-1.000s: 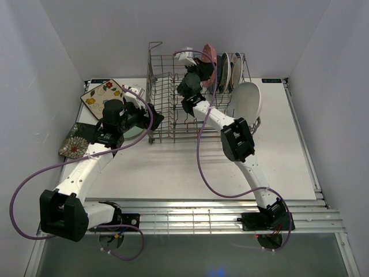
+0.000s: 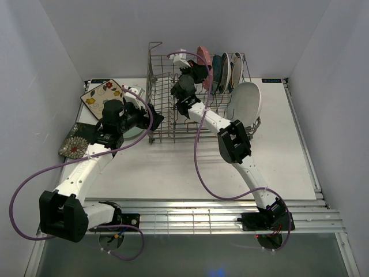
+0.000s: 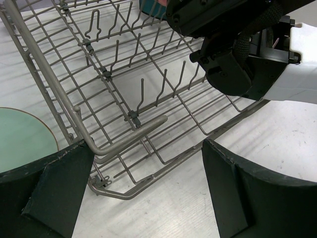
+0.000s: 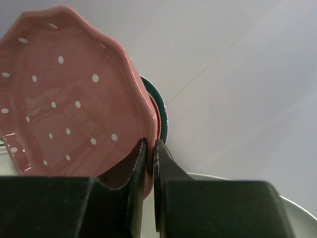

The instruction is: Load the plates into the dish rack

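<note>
The pink dotted plate (image 4: 74, 99) is upright at the back of the dish rack (image 2: 158, 133), with my right gripper shut on its rim. Behind it shows a teal plate (image 4: 161, 106), and in the top view several more plates (image 2: 225, 72) stand to its right. A large white plate (image 2: 244, 104) leans at the rack's front right. My left gripper is open outside the rack's left front corner, with nothing held between its fingers.
A pale green plate (image 3: 25, 139), a flowered square plate (image 2: 95, 92) and a dark patterned plate (image 2: 75, 141) lie left of the rack. The rack's left slots are empty. The counter in front is clear.
My right gripper and the pink plate have shifted slightly to the left. The left arm has not moved.
</note>
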